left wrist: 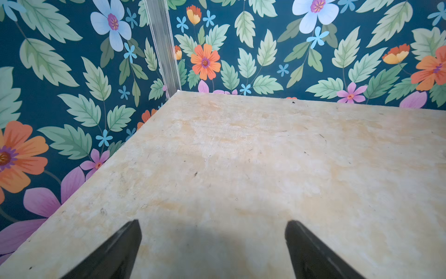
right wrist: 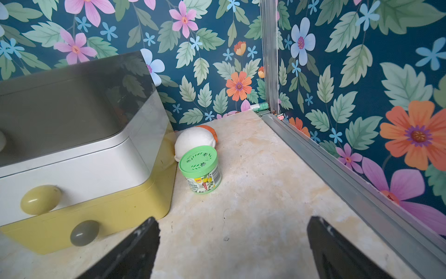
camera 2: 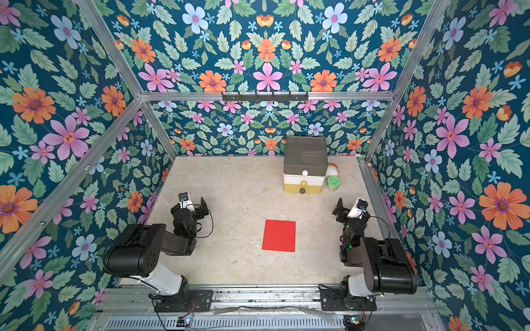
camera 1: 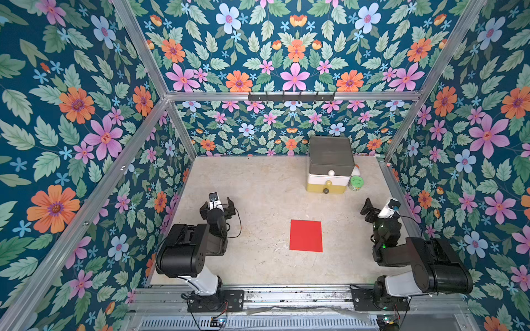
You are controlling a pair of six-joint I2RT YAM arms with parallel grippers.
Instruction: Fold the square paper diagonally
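Observation:
A flat red square of paper (camera 1: 305, 236) lies unfolded on the table, between the two arms and a little toward the front; it is also plain in the top right view, as a red square (camera 2: 278, 235). Off to its left, my left gripper (camera 1: 218, 205) stands open and empty, and bare table shows between its fingers in the left wrist view. My right gripper (camera 1: 376, 205) is to the right of the paper, also open with nothing between its fingers. Neither gripper touches the paper, and neither wrist view shows it.
A drawer box (camera 1: 330, 160) with a dark top stands at the back right. Beside it are a green-lidded jar (right wrist: 200, 169) and a white and orange item (right wrist: 195, 141). The table (camera 1: 248, 176) is clear around the paper and toward the back left.

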